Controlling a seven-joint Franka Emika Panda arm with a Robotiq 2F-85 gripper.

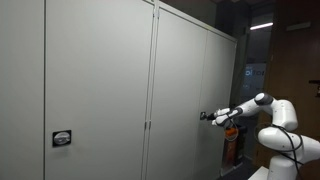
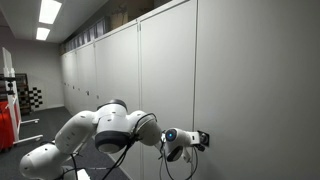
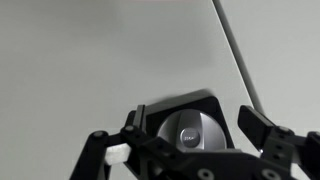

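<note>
A black handle plate with a round silver knob (image 3: 188, 132) is set in the pale grey cabinet door (image 3: 100, 60), low in the wrist view. My gripper faces it with open fingers, one black finger (image 3: 134, 135) left of the knob and the other finger (image 3: 256, 127) to its right. Whether either finger touches the handle, I cannot tell. In exterior view 1 the gripper (image 1: 206, 117) is at the far right end of the cabinet front. Exterior view 2 has the gripper (image 2: 199, 138) close against the door, and it hides most of the handle there.
A seam (image 3: 234, 50) between door panels runs just right of the handle. Another door's handle (image 1: 62, 137) shows at far left in exterior view 1. Cables (image 2: 167, 165) hang from the wrist. Aisle floor (image 2: 60, 140) lies open behind the arm.
</note>
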